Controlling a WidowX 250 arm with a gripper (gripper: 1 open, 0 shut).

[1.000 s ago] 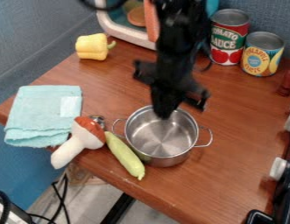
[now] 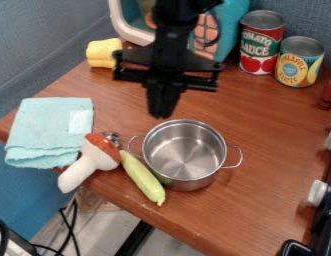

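Note:
My black gripper (image 2: 164,98) hangs above the table, behind the steel pot (image 2: 184,153) and a little to its left, its fingertips pointing down; whether they are open or shut is unclear. A yellow corn cob (image 2: 142,178) lies left of the pot, beside a red-and-white mushroom (image 2: 90,159). A folded light-blue towel (image 2: 45,130) lies at the left table edge. A yellow pepper (image 2: 104,53) sits at the back left, partly near the arm's dark body.
A tomato sauce can (image 2: 260,45) and a second can (image 2: 299,62) stand at the back right. A teal-and-white toy microwave with orange buttons (image 2: 228,15) is at the back. Dark appliances line the right edge. The wooden table (image 2: 261,130) is clear right of centre.
Over the last second my gripper has risen away from over the pot, moving back and to the left. The objects on the table look unmoved.

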